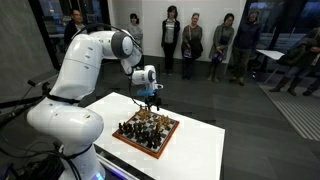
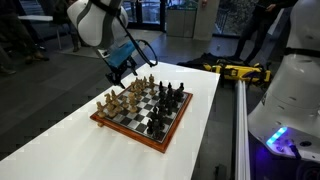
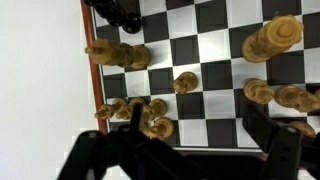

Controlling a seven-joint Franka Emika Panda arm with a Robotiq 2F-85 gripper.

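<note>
A chessboard with a brown wooden border (image 2: 137, 133) stands on the white table, set with light-brown and black pieces. My gripper is over the light-brown side of the board, its fingers spread apart and nothing held between them. In the wrist view, a lone small brown pawn (image 3: 185, 83) is near the middle, ahead of the fingers. Several small brown pieces (image 3: 158, 109) cluster by the left finger, and others (image 3: 258, 91) stand near the right one. A tall brown piece (image 3: 272, 38) rises at upper right. The gripper bodies hide part of the near board.
Black pieces (image 2: 155, 120) fill the other side of the board. The white table (image 1: 195, 145) is bare to the right in the first exterior view. Several people (image 1: 170, 35) stand behind, away from the table.
</note>
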